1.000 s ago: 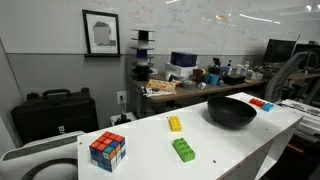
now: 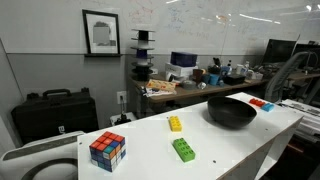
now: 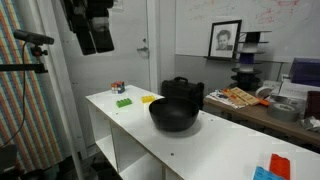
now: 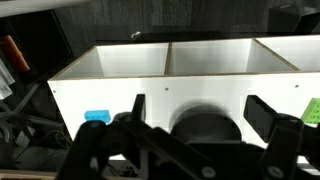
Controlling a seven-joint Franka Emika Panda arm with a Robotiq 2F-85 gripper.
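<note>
Seen from above, my gripper stands open, its two dark fingers (image 4: 258, 112) wide apart with nothing between them. A black bowl (image 2: 231, 112) rests on the white table; in the wrist view the gripper's body hides part of the bowl (image 4: 205, 122). Toward the near left of exterior view 1 are a Rubik's cube (image 2: 108, 151), a green block (image 2: 184, 150) and a yellow block (image 2: 175, 124). Beyond the bowl, at the other end, lie a blue block (image 3: 266, 174) and a red block (image 3: 280, 166).
White open compartments (image 4: 210, 58) sit under the table's edge. Behind the table, a wooden bench (image 3: 262, 112) carries several items. A black case (image 2: 55, 114) stands by the wall. Bare tabletop (image 3: 215, 150) lies between the bowl and the red and blue blocks.
</note>
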